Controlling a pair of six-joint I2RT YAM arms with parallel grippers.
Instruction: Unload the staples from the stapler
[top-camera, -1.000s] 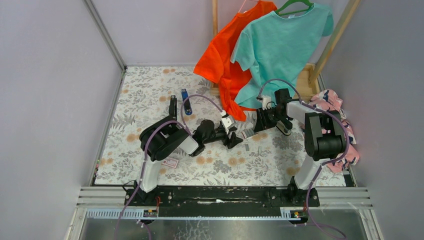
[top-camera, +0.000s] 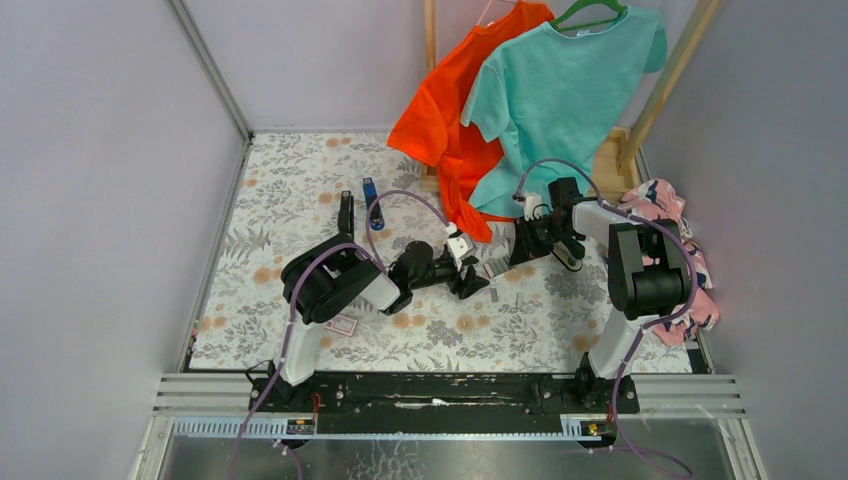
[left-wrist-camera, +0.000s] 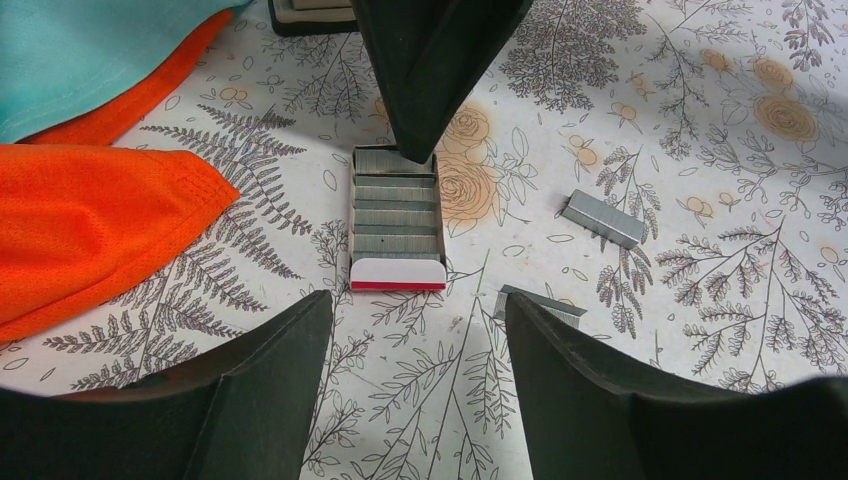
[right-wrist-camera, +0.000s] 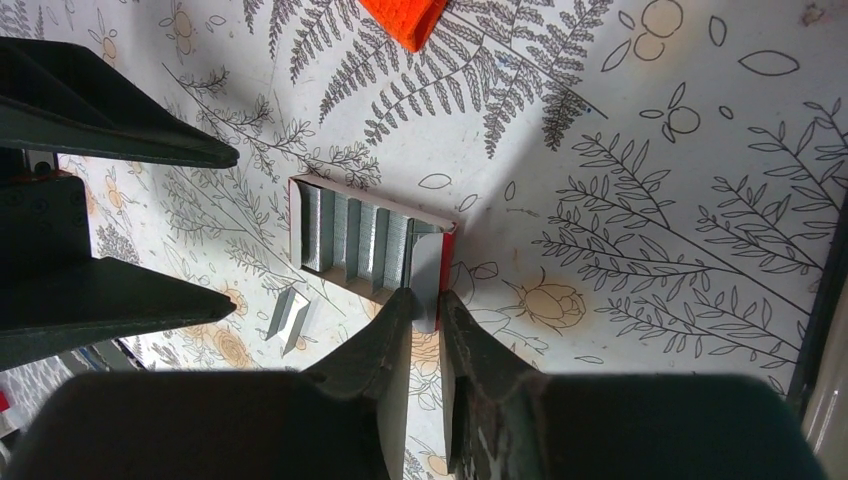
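Observation:
A small box of staple strips (left-wrist-camera: 396, 220) with a white, red-edged end lies on the patterned surface. My right gripper, fingertips close together at that box's end in the right wrist view, leaves unclear whether it grips the end. My left gripper stands open beside the box, nothing between its fingers. Loose staple strips (left-wrist-camera: 603, 218) lie next to the box. A dark object (left-wrist-camera: 310, 22), possibly the stapler, is only partly visible in the left wrist view.
Orange (top-camera: 420, 120) and teal (top-camera: 545, 90) shirts hang at the back, their lower ends near the box. Two long dark objects (top-camera: 346, 214) stand back left, a pink cloth (top-camera: 660, 195) is at the right. The front middle is fairly clear.
In the top view my left gripper has shifted slightly to the right, toward the box. The right arm looks unchanged.

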